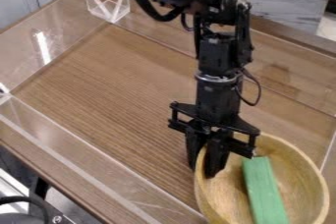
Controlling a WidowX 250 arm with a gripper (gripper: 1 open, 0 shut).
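Observation:
My gripper (pixel 210 147) points down at the lower middle of the view, its fingers shut on the left rim of a tan, round bowl (pixel 219 194) at the bottom right. The fingertips are dark and partly hard to make out against the rim. A flat green rectangular object (pixel 264 191) lies inside the bowl, to the right of the gripper.
The wooden table (pixel 105 100) is bare on the left and middle. A clear plastic piece (pixel 108 0) stands at the back left. A raised edge runs along the back, and dark cables lie beyond the near left edge.

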